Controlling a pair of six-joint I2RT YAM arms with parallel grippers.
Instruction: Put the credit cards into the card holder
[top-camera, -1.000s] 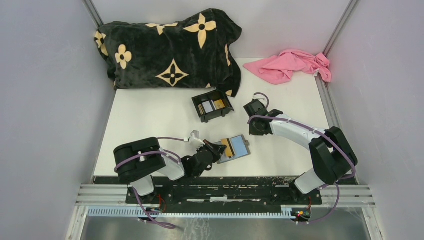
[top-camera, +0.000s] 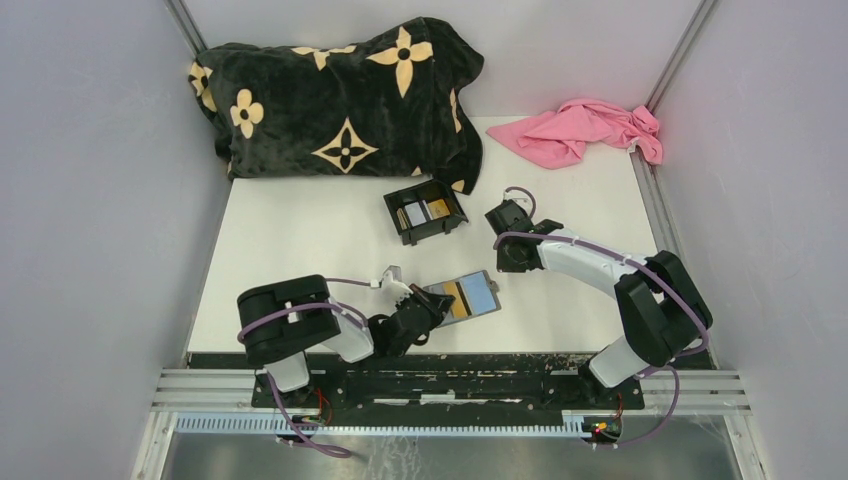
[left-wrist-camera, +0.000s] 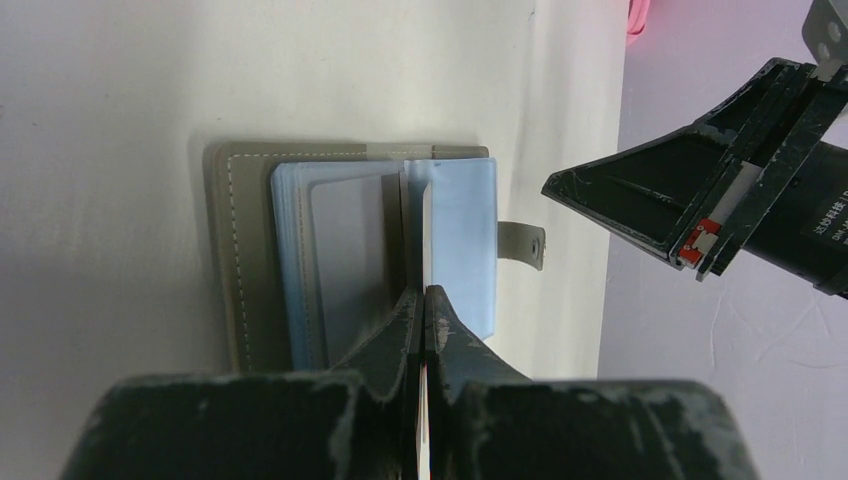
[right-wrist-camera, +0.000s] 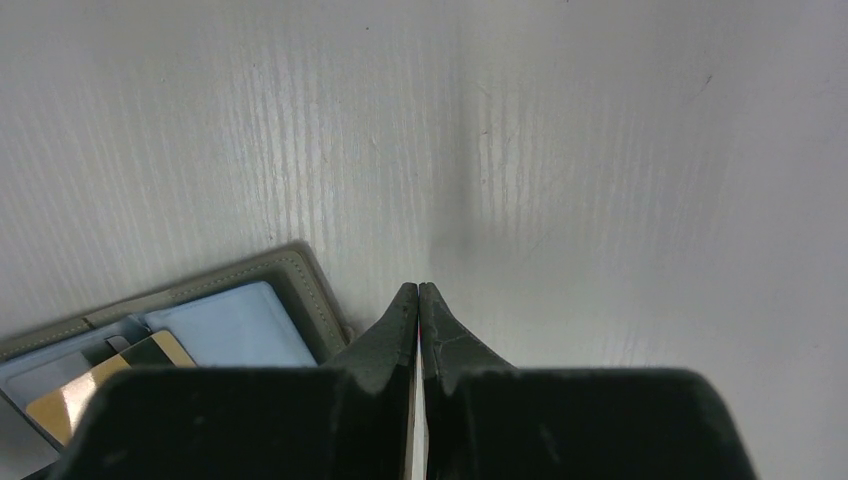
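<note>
On the table lies the open card holder (top-camera: 479, 293), grey-brown with pale blue sleeves. My left gripper is above it, shut on a gold card (top-camera: 456, 299). In the left wrist view this card shows as a thin edge rising past the fingertips, over the opening between the sleeves; how deep it sits cannot be told. The right wrist view shows the gold card's face (right-wrist-camera: 77, 395) with a dark band, lying across the sleeves. Right of the holder, my right gripper is shut, with nothing visible between its fingertips.
A black box (top-camera: 425, 232) with several cards stands behind the holder. A dark patterned blanket (top-camera: 300, 130) lies along the back, a pink cloth (top-camera: 570, 133) at the back right. Free table surrounds the holder to the left and right.
The left arm has shifted slightly to the right, and the gold card has moved a little with it over the holder. The right arm stays almost in place.
</note>
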